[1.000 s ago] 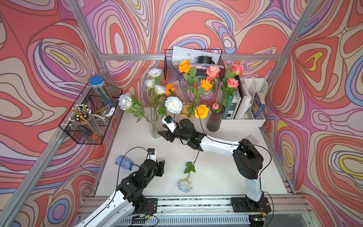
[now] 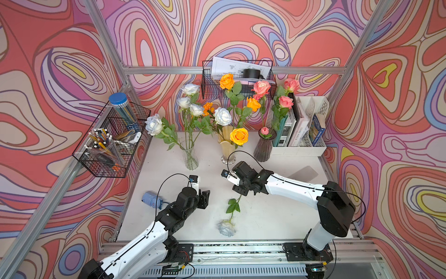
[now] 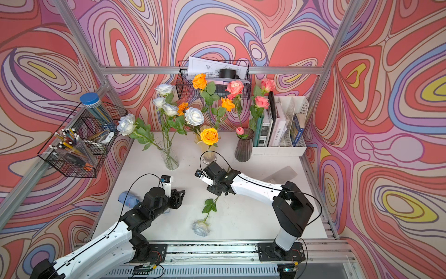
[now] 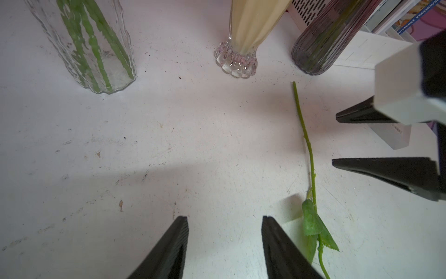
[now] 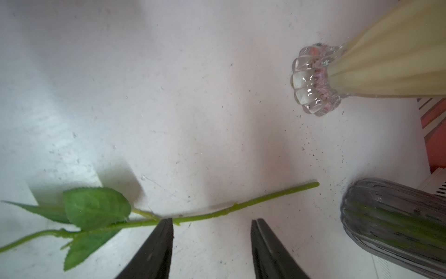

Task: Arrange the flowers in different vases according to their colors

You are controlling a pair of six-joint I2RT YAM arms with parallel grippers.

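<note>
A white rose lies on the table, its bloom (image 2: 226,227) near the front edge and its green stem (image 5: 260,200) pointing to the back. My open right gripper is above the stem, nothing between its fingers. To the left, my left gripper is partly open and empty over bare table. A clear vase (image 2: 190,160) holds white roses. Orange and yellow roses rise from the cream vase (image 2: 227,149), pink ones from the dark vase (image 2: 263,149). One white rose (image 2: 222,116) leans above the cream vase; I cannot tell which vase holds it.
A blue flower (image 2: 152,200) lies at the table's left, beside my left arm. White file racks with books (image 2: 297,123) stand back right. Black wire baskets hang at the left (image 2: 111,139) and back (image 2: 209,86). The front right of the table is clear.
My right gripper has moved right from near the clear vase to the lying stem. The left gripper has shifted slightly back and right. The leaning white rose and the low yellow rose have swayed.
</note>
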